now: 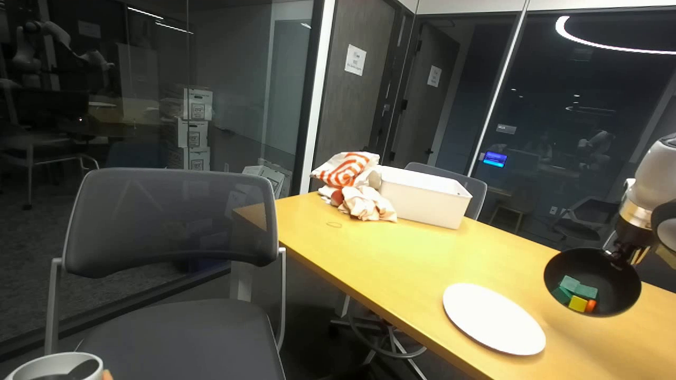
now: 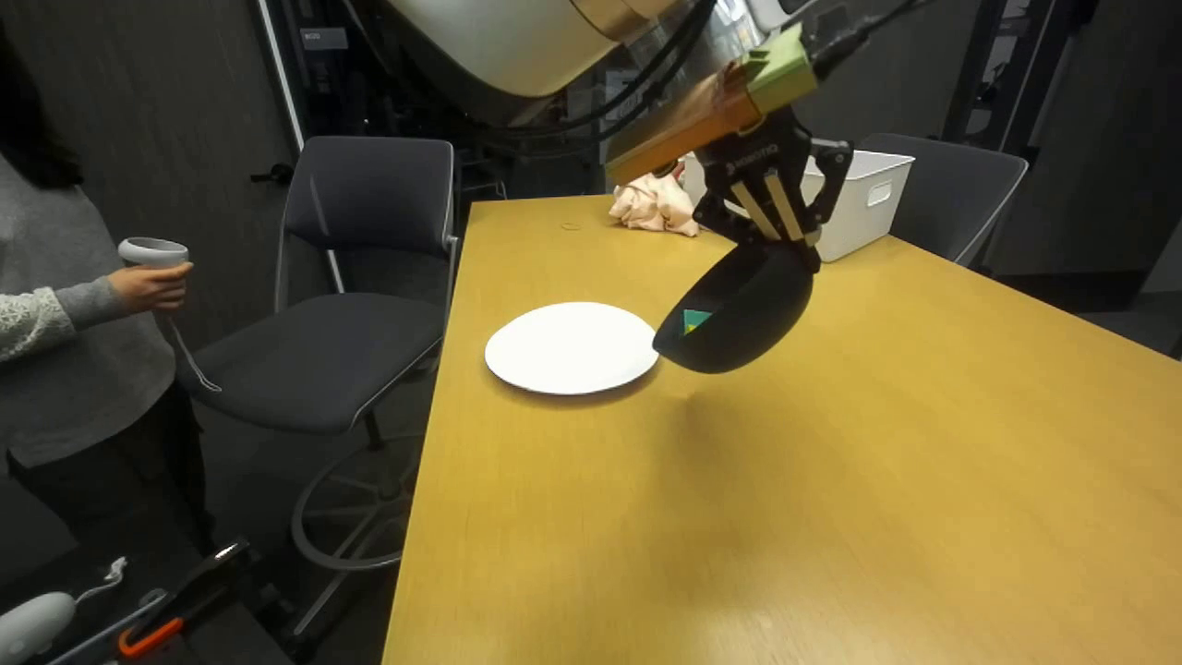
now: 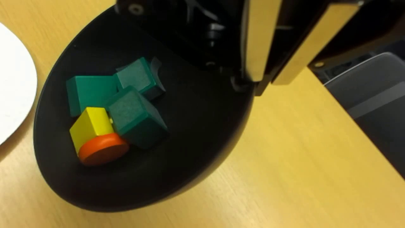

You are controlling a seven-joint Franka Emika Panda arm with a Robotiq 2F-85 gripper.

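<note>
A black bowl [image 1: 611, 278] hangs tilted above the table, its open side leaning toward the white plate [image 1: 494, 317]. My gripper [image 2: 800, 246] is shut on the bowl's rim. Inside, the wrist view shows several green blocks [image 3: 133, 114], a yellow block [image 3: 89, 127] and an orange round piece [image 3: 103, 148], gathered at the lower side of the bowl [image 3: 182, 159]. The plate [image 2: 572, 348] lies flat and empty on the table, just beside the bowl in exterior view 2. The rim between the fingertips is mostly hidden.
On the wooden table [image 2: 776, 532] a white bin [image 1: 421, 196] and crumpled cloth bags [image 1: 358, 187] stand at the far end. Chairs [image 2: 366, 277] line the edges. A person [image 2: 83, 310] stands off to the left. Much of the tabletop is clear.
</note>
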